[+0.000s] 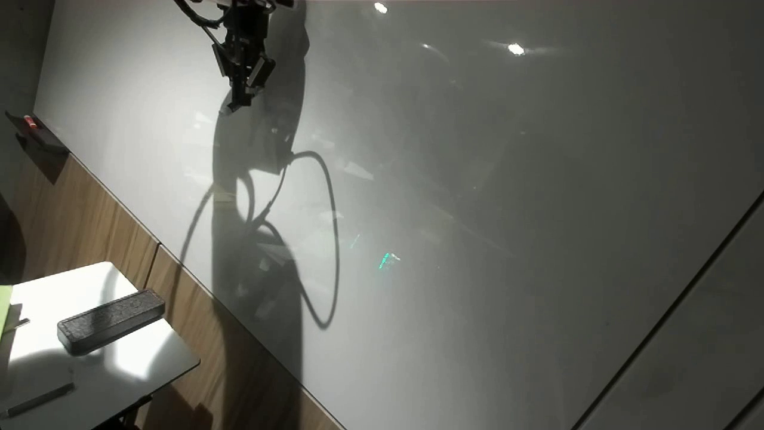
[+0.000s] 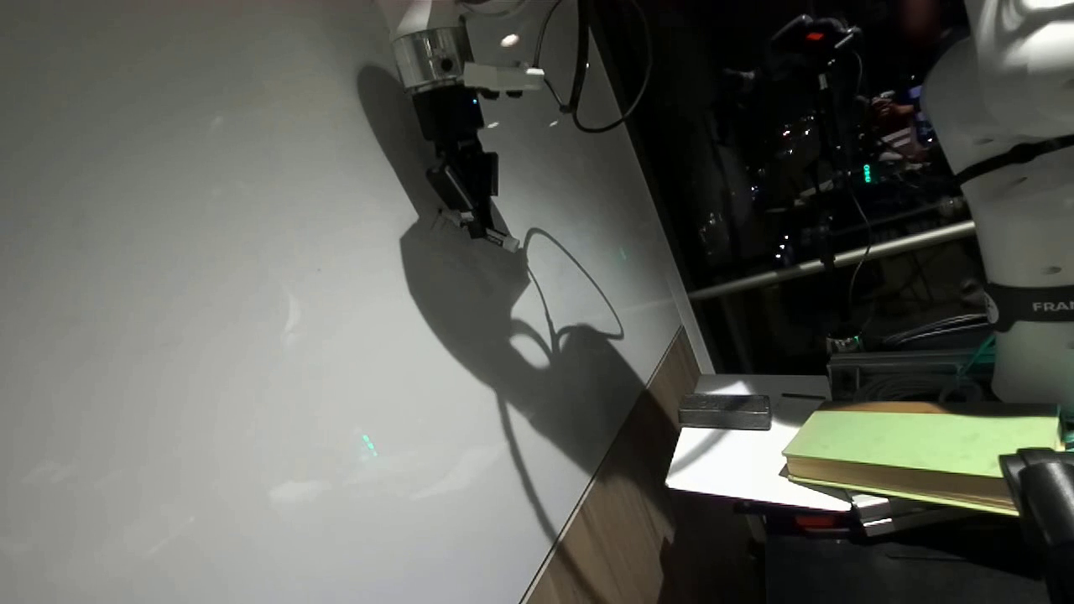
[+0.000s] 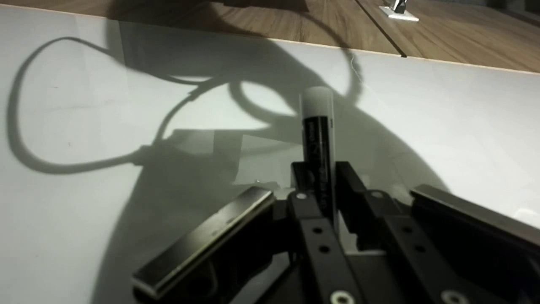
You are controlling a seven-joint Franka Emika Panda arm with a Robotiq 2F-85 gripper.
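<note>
A marker with a white end and a dark printed label (image 3: 317, 139) stands between the fingers of my gripper, which is shut on it. In exterior view 2 the marker (image 2: 500, 240) sticks out from the gripper (image 2: 479, 223) in front of the whiteboard (image 2: 201, 332). Near the top left of exterior view 1 hangs the same gripper (image 1: 247, 92), with the marker's pale end (image 1: 227, 110) showing at its tips. Whether the marker touches the board cannot be told. No fresh mark shows near it.
Below the board, a dark eraser (image 1: 111, 321) lies on a small white table (image 1: 147, 351), with a thin dark stick (image 1: 39, 400) near it. A green book (image 2: 921, 443) rests on that table's other side. A small tray (image 1: 44, 136) holds a red item. The board's middle is clear.
</note>
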